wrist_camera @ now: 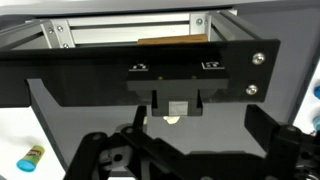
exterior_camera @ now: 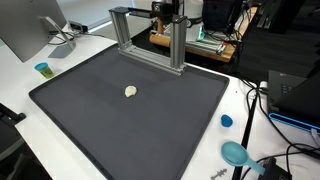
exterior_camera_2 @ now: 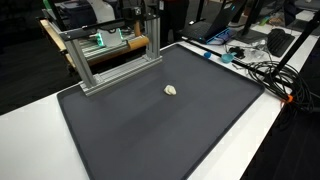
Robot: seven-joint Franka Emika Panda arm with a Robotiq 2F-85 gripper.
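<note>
In the wrist view my gripper is open, its two black fingers wide apart with nothing held between them. A black crossbar (wrist_camera: 60, 82) runs across the picture ahead of the fingers, with a black block (wrist_camera: 177, 72) and a small silver square piece at its middle. Past the bar, a small cream-coloured lump (wrist_camera: 172, 119) is partly hidden; it lies alone on the dark grey mat, as the lump (exterior_camera: 130, 91) in exterior view 1 and the lump (exterior_camera_2: 170, 90) in exterior view 2 show. Neither exterior view shows the fingers clearly.
A metal frame (exterior_camera_2: 120, 73) stands at the mat's edge. A green-and-blue cup (exterior_camera: 43, 70) sits on the white table beyond the mat. Opposite are a blue cup (exterior_camera: 226, 121), a turquoise scoop (exterior_camera: 238, 155) and loose black cables. Most of the mat (exterior_camera: 120, 125) is bare.
</note>
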